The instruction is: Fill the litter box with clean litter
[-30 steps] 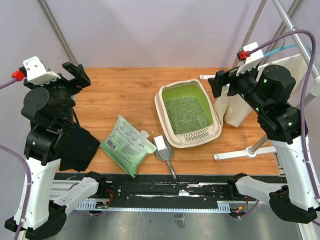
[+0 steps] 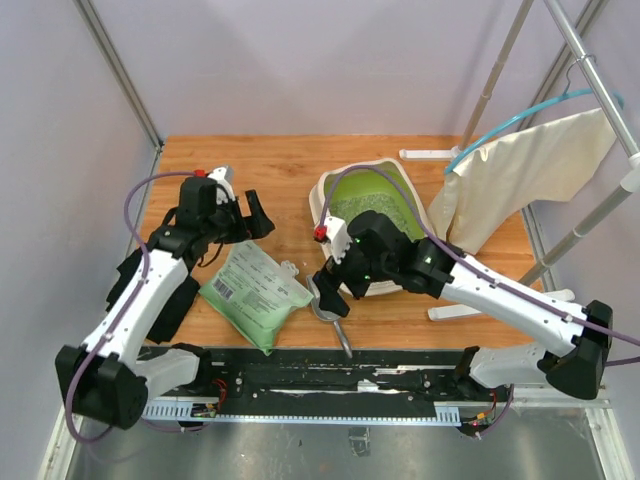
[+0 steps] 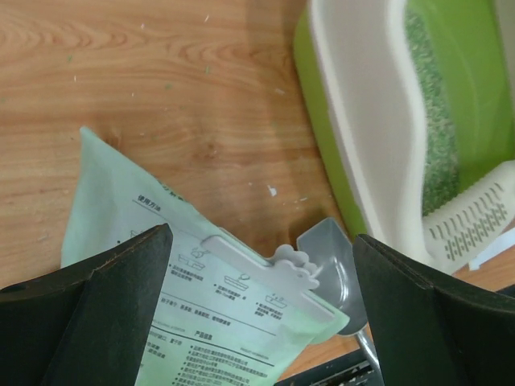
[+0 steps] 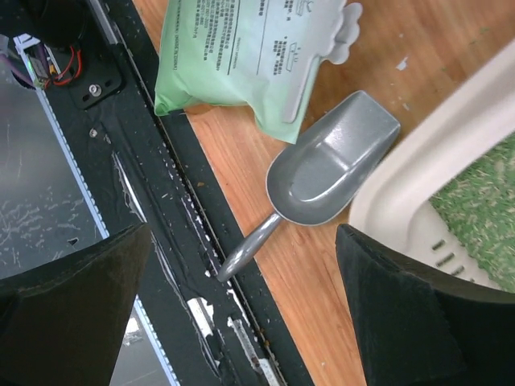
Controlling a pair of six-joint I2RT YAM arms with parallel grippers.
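The beige-rimmed litter box (image 2: 325, 185) stands right of centre, with green litter (image 2: 362, 205) over its floor. Left of it a pale green printed bag (image 2: 255, 295) lies flat, a pale clip (image 3: 294, 261) with a paw-shaped end along its edge. A grey metal scoop (image 4: 330, 165) lies between bag and box, its handle pointing to the table's front edge. Above the bag's far end my left gripper (image 2: 245, 222) is open and empty. My right gripper (image 2: 335, 290) hangs open over the scoop, empty, and the right arm hides part of the box.
Black cloth (image 2: 172, 315) lies at the left, partly under the left arm. A cream cloth bag on a blue hoop (image 2: 535, 180) hangs from the white pole frame at the right. The wooden table (image 2: 240, 165) is bare at the back.
Both arms have swung inward: the left gripper moved right towards the bag, the right gripper left and nearer the front, from beyond the box to over the scoop. Bag, scoop and box stay put.
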